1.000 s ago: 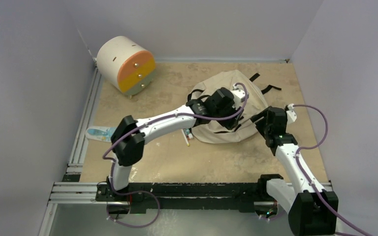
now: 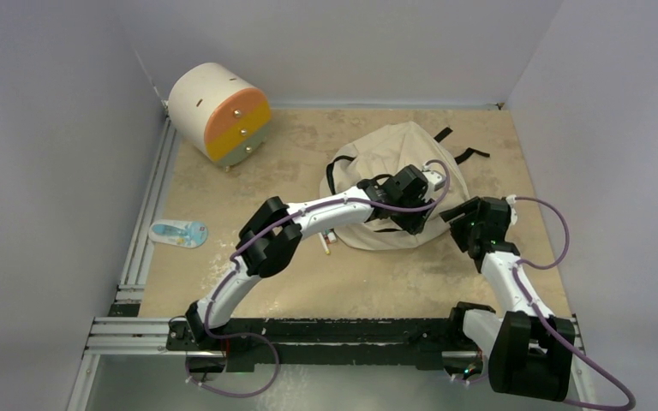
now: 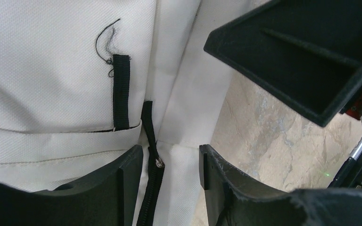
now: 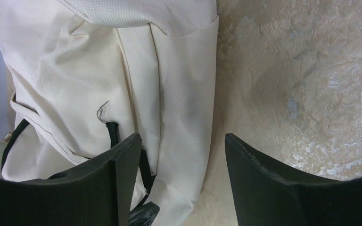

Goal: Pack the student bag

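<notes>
A cream cloth bag (image 2: 390, 239) with black straps lies flat on the table, right of the middle. In the left wrist view its black zipper end (image 3: 153, 176) and a short black strap (image 3: 121, 92) show on the fabric. My left gripper is open just over the zipper end, one finger on each side, nothing gripped. At the bag's right edge, my right gripper is also open; the bag's side panel (image 4: 184, 103) lies below the gap between its fingers. The black strap (image 4: 144, 168) appears near its left finger. The bag's middle is partly hidden by the left arm.
A small drawer cabinet (image 2: 220, 116) with coloured fronts stands back left. A blue-and-white packaged item (image 2: 178, 233) lies at the left edge. Beside the bag's left side lies a yellow-tipped pencil (image 2: 325, 244). The front middle of the table is clear.
The left arm has swung right, bringing its gripper farther right and well down over the bag. The right gripper has shifted slightly down and to the right. The bag looks unmoved.
</notes>
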